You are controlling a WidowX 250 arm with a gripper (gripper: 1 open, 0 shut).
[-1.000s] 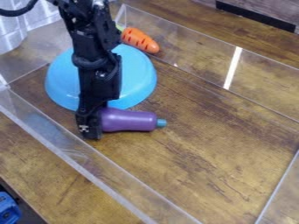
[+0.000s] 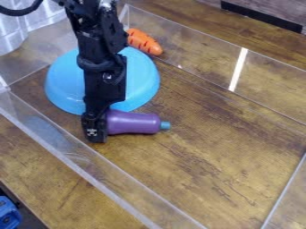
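My black gripper [image 2: 98,122] reaches down from the top, in front of a light blue round dish [image 2: 140,80], to a purple eggplant-shaped toy [image 2: 135,123] lying on the wooden surface. The fingertips are at the toy's left end. Whether they are closed on it I cannot tell, as the fingers partly hide that end.
An orange carrot toy [image 2: 143,42] lies behind the dish. The wooden surface [image 2: 221,134] to the right is clear. Clear plastic walls border the area, and a blue object [image 2: 7,215] sits outside at the lower left.
The gripper and purple toy have shifted very slightly; otherwise little differs.
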